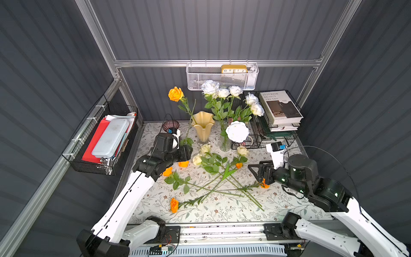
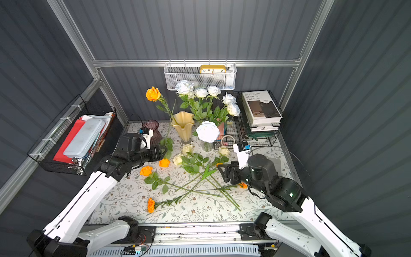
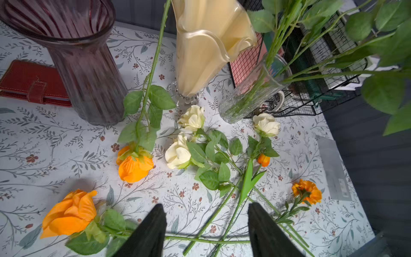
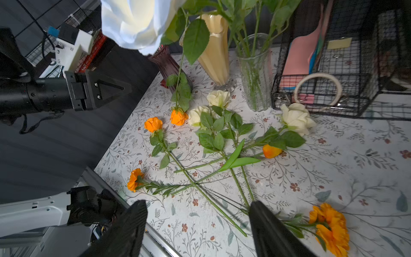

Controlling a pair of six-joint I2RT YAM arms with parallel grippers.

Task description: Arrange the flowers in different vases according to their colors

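Note:
My left gripper is open, with nothing between its fingers. Beyond it, an orange rose (image 3: 134, 165) points head down near the cloth, its stem rising past the cream vase (image 3: 214, 38). Another orange rose (image 1: 175, 94) stands high, its stem running down toward that vase. My right gripper is also open and empty, above the table. White roses (image 1: 209, 87) fill the clear glass vase (image 4: 255, 72). On the cloth lie cream roses (image 3: 177, 152), an orange rose (image 3: 70, 214), two orange marigold-like flowers (image 4: 329, 229) and an orange tulip (image 4: 271, 150). A purple vase (image 3: 85, 68) stands at left.
A black wire rack with books (image 1: 280, 107) stands at back right, and a wire basket (image 1: 102, 141) hangs on the left wall. A red wallet (image 3: 36, 83) lies behind the purple vase. The front of the table (image 1: 227, 214) is mostly bare.

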